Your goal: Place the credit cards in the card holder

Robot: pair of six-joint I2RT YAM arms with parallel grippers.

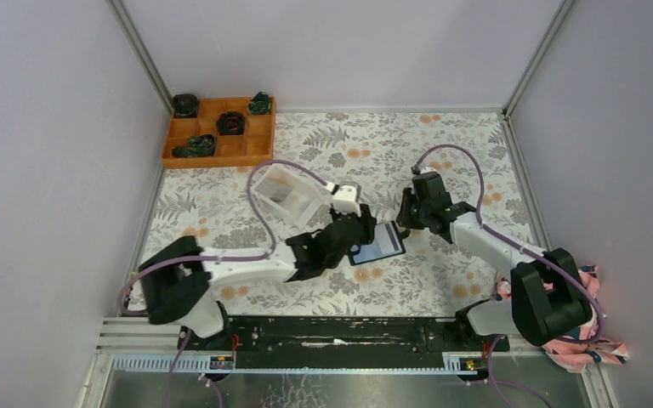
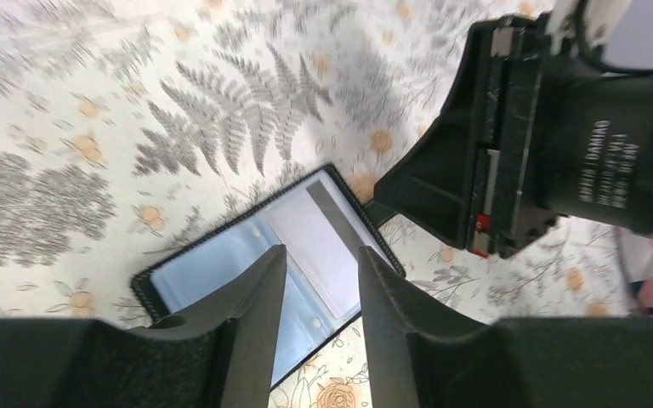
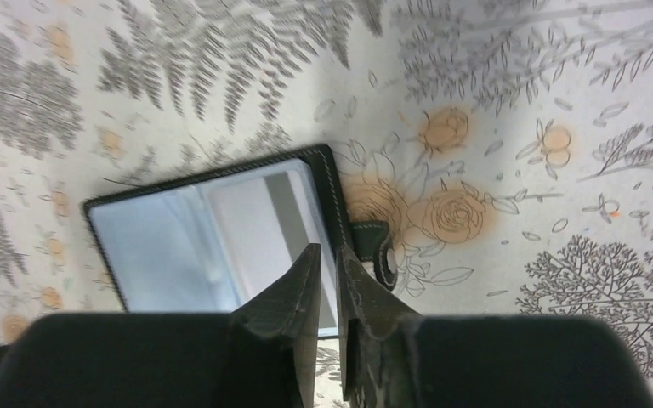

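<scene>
The card holder [image 1: 380, 245] lies spread open on the patterned cloth. It has a black border and a clasp tab [image 3: 370, 238] at its right side. A whitish card [image 2: 310, 225] with a dark stripe lies in its right half; the left half [image 2: 217, 276] looks pale blue. Above the holder, my left gripper is part open, a clear gap between its fingers. At the holder's right edge hovers my right gripper, its fingers a narrow gap apart. Neither shows anything held. The left arm partly covers the holder in the top view.
A white open bin [image 1: 287, 195] stands left of the holder. Further back is a wooden compartment tray [image 1: 259, 140] holding dark items. A pink patterned cloth [image 1: 591, 348] lies by the right arm's base. The table's back right area is clear.
</scene>
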